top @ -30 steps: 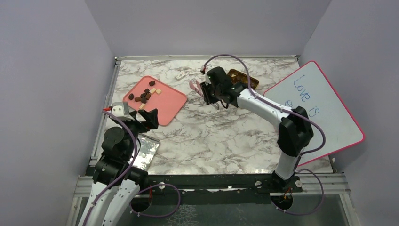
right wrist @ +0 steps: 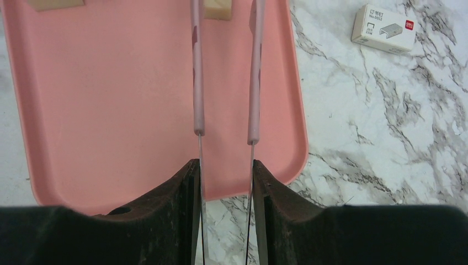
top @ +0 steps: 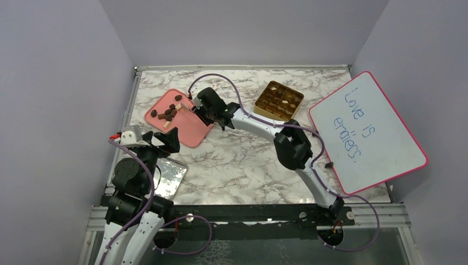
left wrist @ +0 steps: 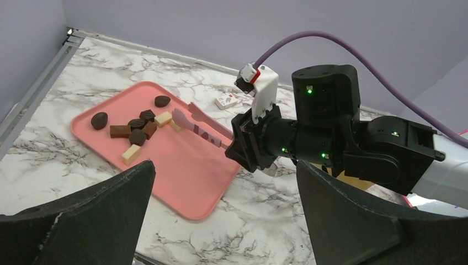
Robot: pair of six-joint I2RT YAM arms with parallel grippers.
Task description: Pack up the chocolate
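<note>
Dark chocolates [left wrist: 99, 121] and small cream pieces [left wrist: 131, 154] lie at the far left of a pink tray [left wrist: 182, 187]. My right gripper is shut on pink-armed tongs [right wrist: 254, 83], whose two arms stand apart. Between these arms a cream piece [right wrist: 217, 11] shows on the tray; the tongs' tips are out of the right wrist view. In the left wrist view the tongs [left wrist: 189, 125] reach over the tray close to cream pieces; whether they touch cannot be told. My left gripper is open and empty, in front of the tray. A gold compartment box [top: 297, 97] stands at the back right.
A small white box [left wrist: 226, 100] lies behind the tray. A silver tray [top: 175, 172] sits partly under my left arm. At the right leans a whiteboard [top: 381, 135] with writing. The marble table's front middle is clear.
My right gripper has moved left with the tongs, from near the gold box to over the pink tray. The left gripper shifted slightly left.
</note>
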